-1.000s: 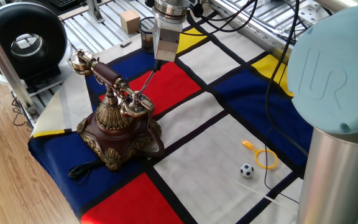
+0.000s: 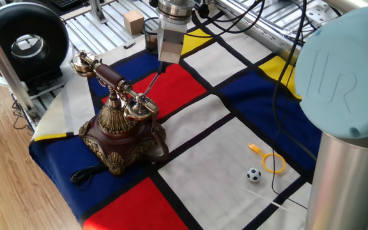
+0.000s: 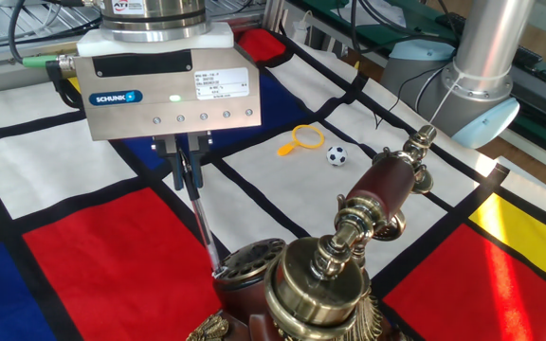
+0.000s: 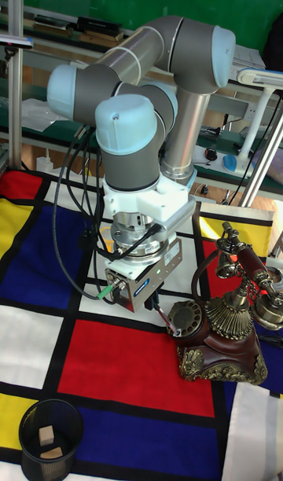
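An old-style telephone [image 2: 117, 121] in dark red-brown and brass stands upright on the cloth, its handset [image 2: 110, 76] lying across the cradle. My gripper [image 3: 188, 180] points down over the phone's dial side, shut on a thin metal rod [image 3: 203, 227] with a dark upper end. The rod slants down to the edge of the round dial [image 3: 254, 258]; its tip seems to touch there, though exact contact cannot be told. In exterior view 3 the rod [image 4: 165, 317] also meets the dial [image 4: 185, 316] at its rim. The handset partly hides the dial in exterior view 1.
A small football [image 2: 253, 174] and a yellow ring-shaped toy [image 2: 273, 163] lie on a white patch of the cloth. A black mesh cup [image 4: 50, 439] with wooden blocks stands at the near left in exterior view 3. Cables hang beside the arm.
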